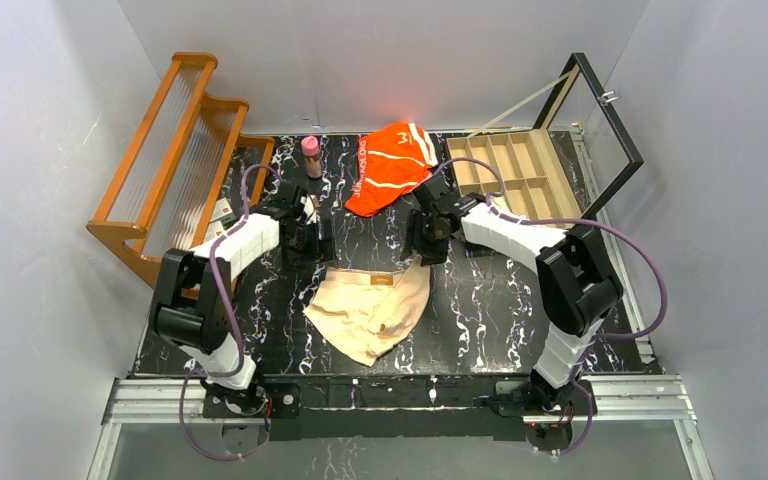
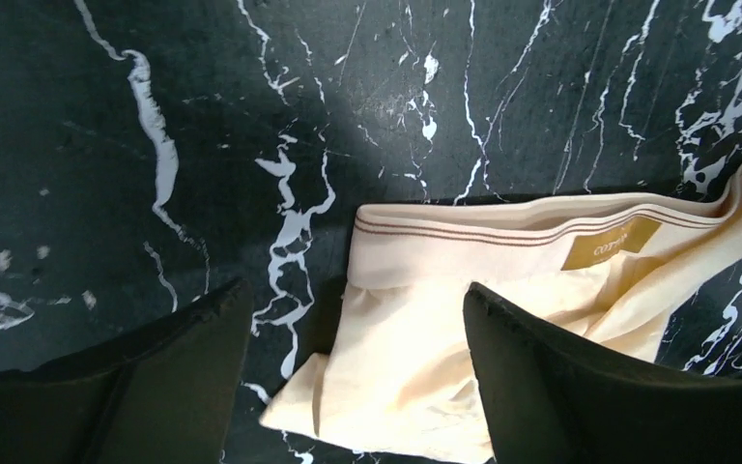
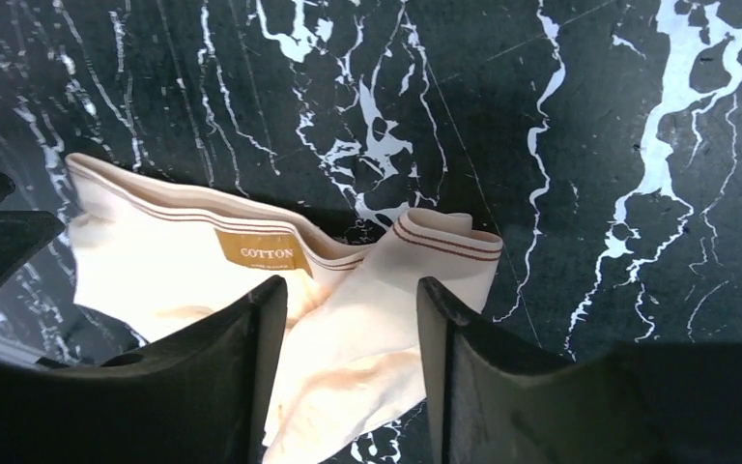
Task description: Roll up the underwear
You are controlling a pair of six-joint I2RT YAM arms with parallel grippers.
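Observation:
The cream underwear (image 1: 370, 308) lies spread on the dark marbled table, its waistband with a "COTTON" label (image 3: 257, 250) toward the back. Its right end of the waistband is folded over on itself. My left gripper is open above the left corner of the waistband, with fabric below and between its fingers. At the right corner, my right gripper hovers open over the folded band, its fingers (image 3: 266, 329) apart. Nothing is gripped by either one.
An orange garment (image 1: 390, 165) and a pink-capped bottle (image 1: 311, 157) sit at the back. To the left is a wooden rack (image 1: 175, 150); a compartment box (image 1: 510, 165) with its lid up stands at the back right. Front right table is clear.

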